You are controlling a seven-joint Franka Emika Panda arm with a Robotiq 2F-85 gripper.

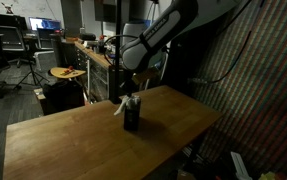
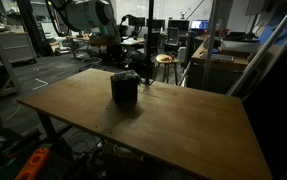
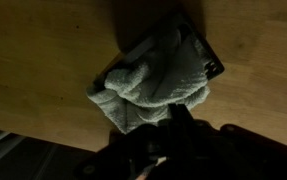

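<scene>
A black box-like container (image 1: 131,118) stands on the wooden table. Draped over its top is a crumpled pale cloth (image 3: 153,80), part of it hanging past the container's edge; in exterior view 2 the cloth (image 2: 126,75) shows as a grey heap on top. Above the container is my gripper (image 1: 139,84), apart from the cloth. Along the bottom of the wrist view its dark fingers reach over the cloth's lower edge, close together. They look shut, and nothing shows between them. The container's inside is hidden by the cloth.
The wooden table (image 2: 198,118) is bare around the container, with wide free room on either side. Beyond it are office chairs and desks. A dark corrugated wall (image 1: 258,85) rises at the right in exterior view 1.
</scene>
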